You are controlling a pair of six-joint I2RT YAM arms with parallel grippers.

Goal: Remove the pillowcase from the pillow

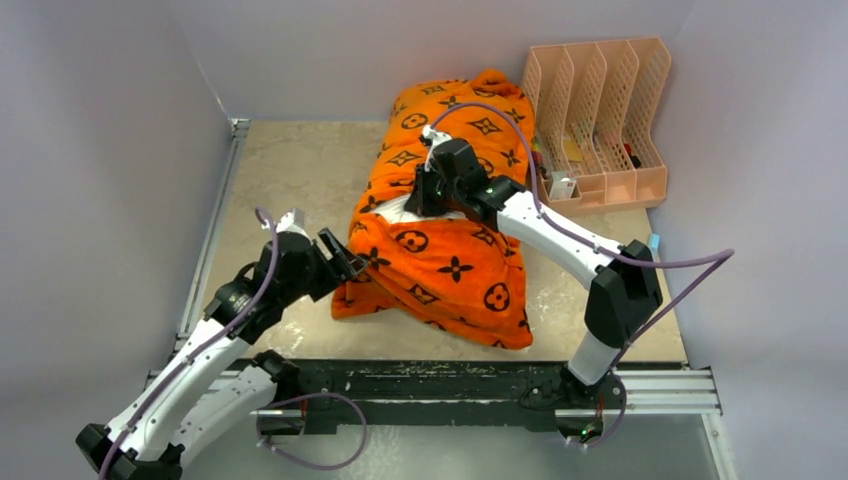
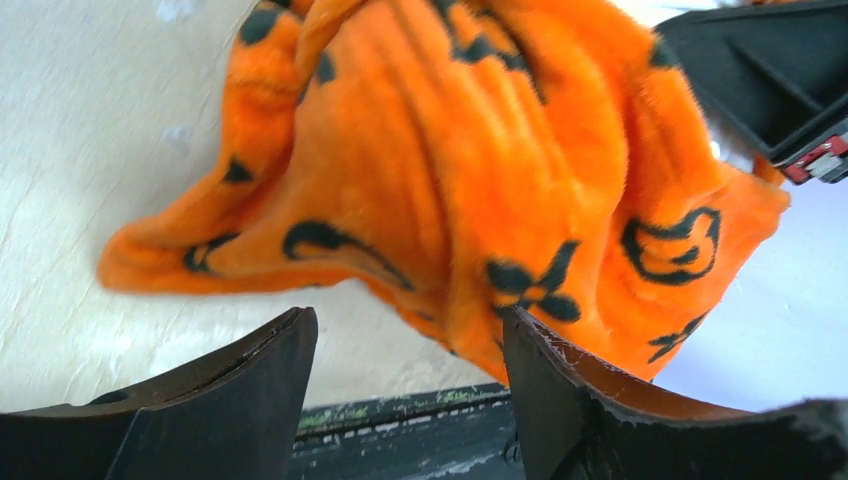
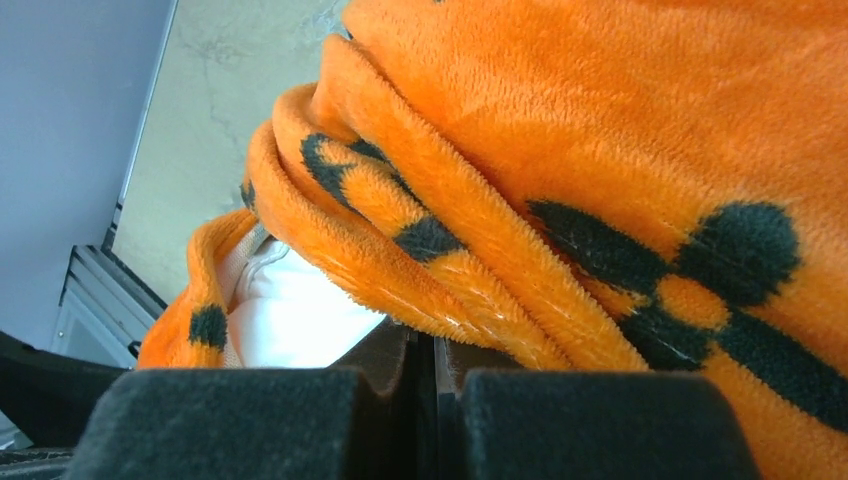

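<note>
An orange pillowcase with black motifs [image 1: 455,290] covers the pillow on the beige table; a strip of white pillow [image 1: 390,212] shows across its middle. My right gripper [image 1: 420,205] is at that opening, shut, with cloth folds just above it in the right wrist view; whether cloth is between its fingers is hidden. My left gripper [image 1: 350,255] stands open by the pillowcase's left side; in the left wrist view its fingers frame bunched orange cloth [image 2: 440,200] beyond them.
A peach divided organizer [image 1: 600,125] with small items stands at the back right. Bare table [image 1: 280,170] lies left of the pillow. Grey walls surround the table.
</note>
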